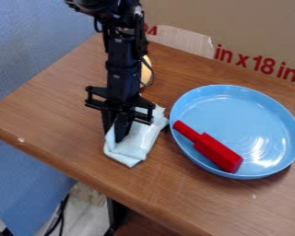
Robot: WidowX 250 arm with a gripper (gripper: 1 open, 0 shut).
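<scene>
The black gripper [117, 120] hangs down at the centre of the camera view, its lower end on a folded white cloth [133, 145] on the wooden table. The fingertips are against or in the cloth; whether they are open or shut on it cannot be told. To the right sits a blue plate [242, 120] holding a red object [214, 151], long with a thinner end pointing up-left.
A yellowish item [145, 70] is partly hidden behind the arm. A cardboard box [249, 46] with printed text lines the back. The table [45, 111] is clear to the left, ending at an edge, and at the lower right.
</scene>
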